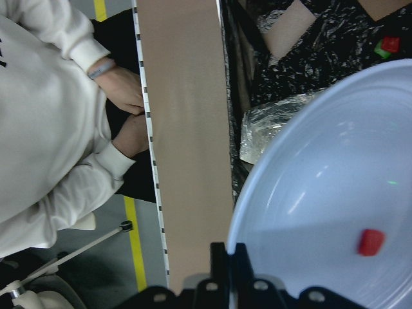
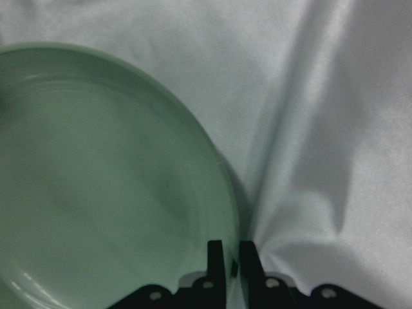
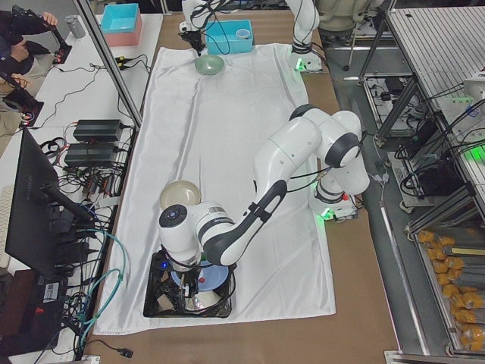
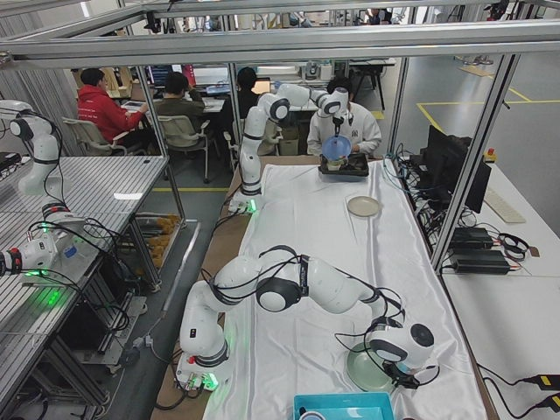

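Note:
My left gripper is shut on the rim of a blue plate (image 4: 334,147), which is over the black bin (image 3: 155,303) at one end of the table. A small red block (image 1: 371,242) shows on or through the plate. At the other end, my right gripper is at the rim of a green plate (image 2: 103,161) on the white cloth, one finger on each side of the rim; whether it grips is unclear. A cream plate (image 4: 362,206) lies on the cloth, nearer the left arm.
A turquoise bin (image 4: 341,404) stands beside the green plate. The middle of the white cloth (image 3: 235,106) is mostly clear. A monitor (image 3: 34,220) and cables line one side. A person in white (image 1: 45,129) sits just beyond the black bin's end.

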